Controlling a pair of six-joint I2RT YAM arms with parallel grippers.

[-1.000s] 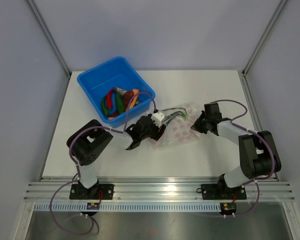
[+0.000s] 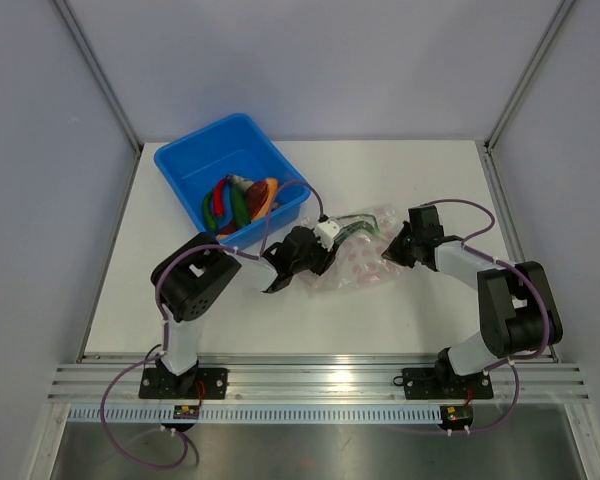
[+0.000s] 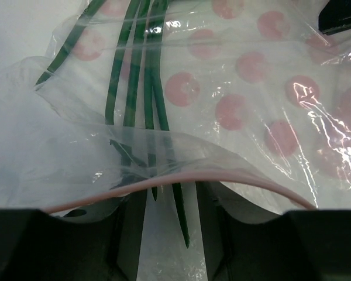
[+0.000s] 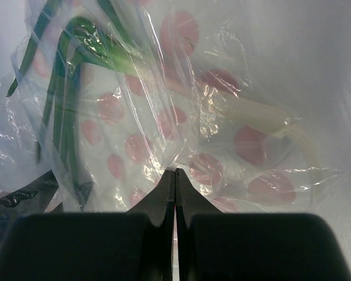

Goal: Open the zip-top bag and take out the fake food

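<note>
A clear zip bag [image 2: 355, 270] with pink dots lies mid-table, holding a fake vegetable with long green leaves [image 3: 134, 76] and a pale stem [image 4: 257, 114]. My left gripper is at the bag's left end, fingers part open in the pink-rimmed opening, with leaf tips between and under them; whether it grips anything is unclear. My right gripper is shut at the bag's right part, pinched tips on the plastic; any plastic between them is too small to tell.
A blue bin [image 2: 195, 160] of assorted fake vegetables stands at the back left, close to the left arm. The table is clear at the back right and along the front.
My left gripper has shifted slightly right and up in the top view, further onto the bag. The right arm stays in place.
</note>
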